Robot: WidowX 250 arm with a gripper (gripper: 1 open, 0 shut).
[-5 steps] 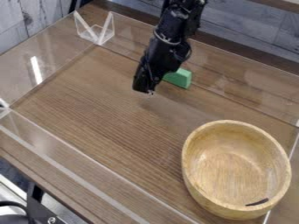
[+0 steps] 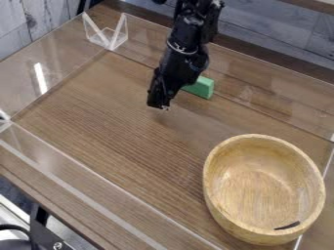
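The black robot arm reaches down from the top middle of the view to its gripper [image 2: 159, 102], which is low over the wooden table [image 2: 104, 146], left of a green block [image 2: 200, 88]. The gripper looks shut, and nothing shows between its fingers, though they are small and dark here. The arm partly hides the green block.
A large tan bowl [image 2: 263, 217] fills the lower right. A clear plastic rack [image 2: 107, 31] stands at the back left. The middle and left of the table are bare. Walls and the table's edges border the area.
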